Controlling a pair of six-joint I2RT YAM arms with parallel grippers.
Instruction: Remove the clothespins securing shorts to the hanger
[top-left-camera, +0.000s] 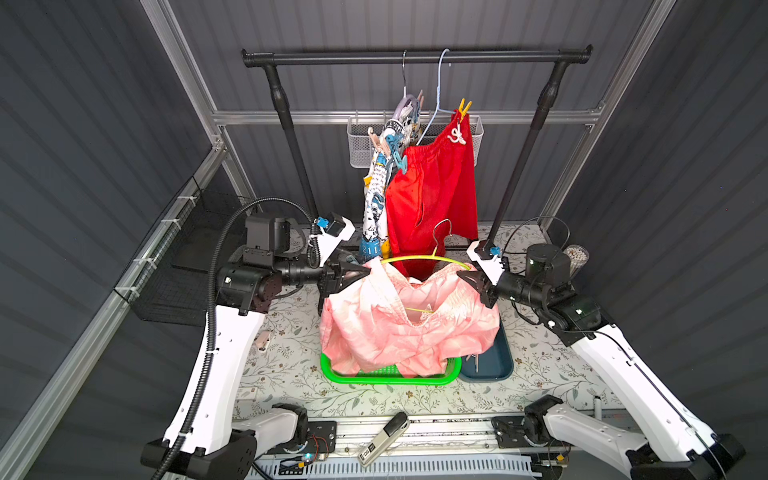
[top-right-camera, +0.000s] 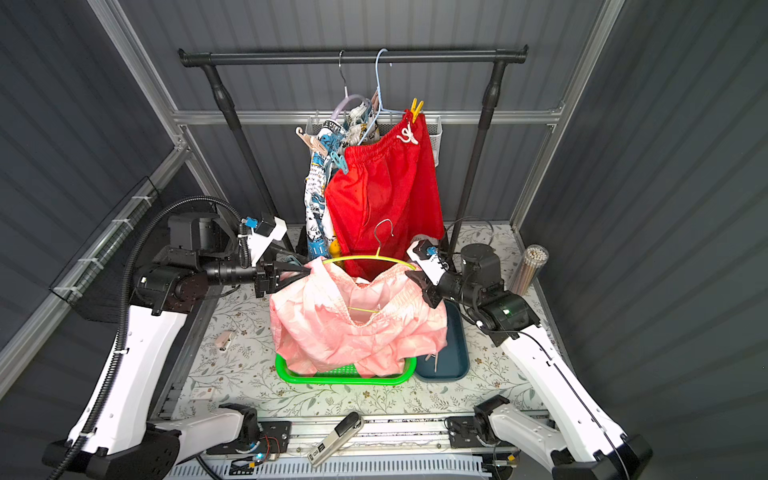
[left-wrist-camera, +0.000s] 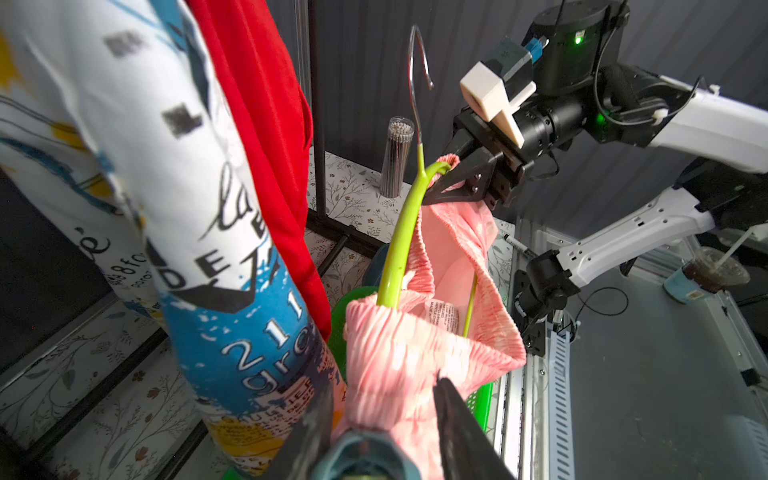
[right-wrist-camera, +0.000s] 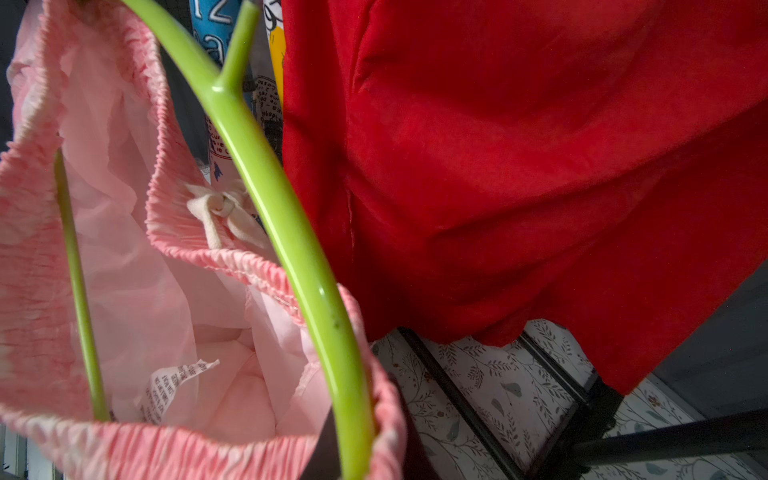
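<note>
Pink shorts (top-left-camera: 408, 320) hang from a yellow-green hanger (left-wrist-camera: 400, 240) that has a metal hook. My right gripper (top-left-camera: 473, 280) is shut on the hanger's right end together with the waistband; its own wrist view hides most of the fingers. A blue-grey clothespin (left-wrist-camera: 364, 457) sits at the shorts' left waistband corner, low in the left wrist view. My left gripper stands part open around this clothespin, its fingers (left-wrist-camera: 472, 440) apart on either side. Whether the pin still grips the cloth cannot be made out.
Below the shorts lie a green tray (top-left-camera: 392, 380) and a dark blue tray (top-left-camera: 500, 360) with a clothespin. Red shorts (top-left-camera: 432, 188) and a printed garment (left-wrist-camera: 232, 280) hang close behind. A glass of thin sticks (top-right-camera: 529, 268) stands at right.
</note>
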